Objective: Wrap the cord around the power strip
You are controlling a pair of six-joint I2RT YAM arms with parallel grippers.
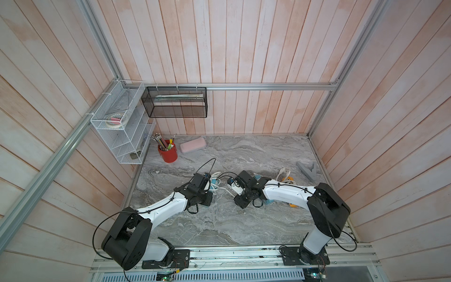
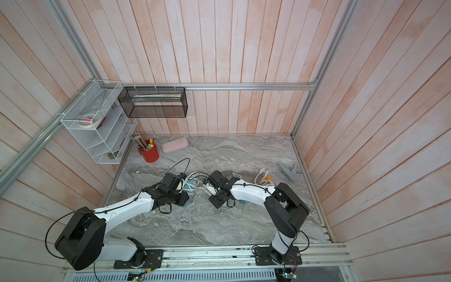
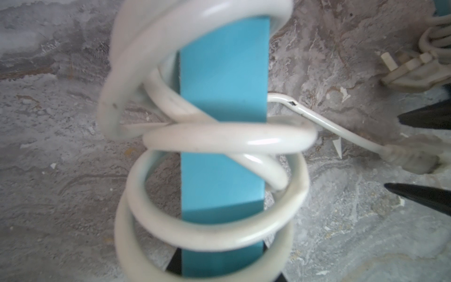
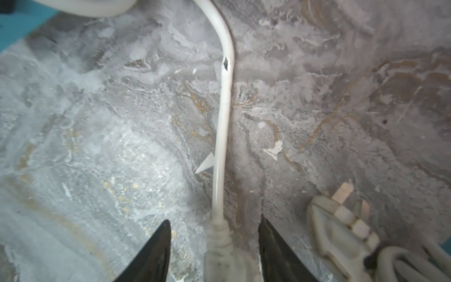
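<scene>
The light-blue power strip fills the middle of the left wrist view, with several loose white cord loops around it. My left gripper is shut on the strip's near end; only bits of its dark fingers show. From the loops the cord's free end runs over the table to a white plug. My right gripper stands open, one finger on each side of the plug and apart from it. In the top left view the arms hide much of the strip and the plug.
Another white plug with coiled cord lies to the right of my right gripper. A grey object and orange item sit at the table's right side. A red pen cup and pink case stand at the back left. The front table is clear.
</scene>
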